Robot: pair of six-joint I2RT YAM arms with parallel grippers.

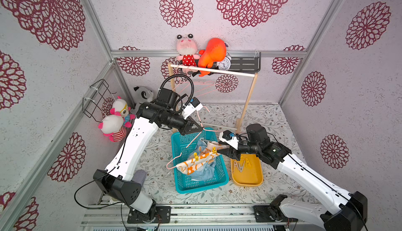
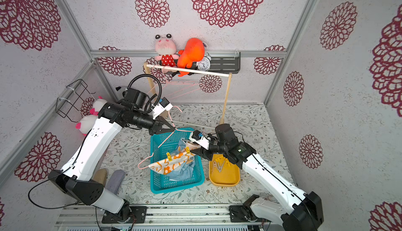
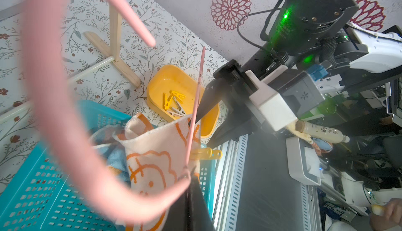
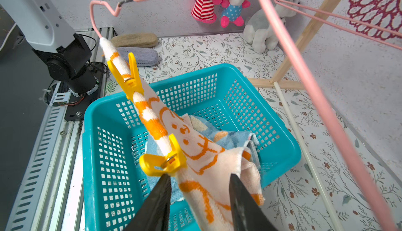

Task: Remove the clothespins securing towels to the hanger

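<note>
An orange-and-white towel [image 4: 196, 159] hangs on the pink hanger [image 4: 293, 50] over the teal basket [image 4: 96, 155]. Two yellow clothespins clip it: a nearer one [image 4: 163, 161] and a farther one [image 4: 125, 75]. My left gripper [image 1: 193, 128] is shut at the hanger, above the basket; in the left wrist view the pink wire is close to its blurred fingertips. My right gripper is beside the towel just below the nearer clothespin, its fingers apart with towel showing between them.
A yellow bin [image 1: 247, 176] holding several clothespins sits right of the basket. A wooden rack [image 1: 251, 88] stands behind; blue cloth [image 4: 222, 138] lies in the basket. Plush toys sit along the left and back.
</note>
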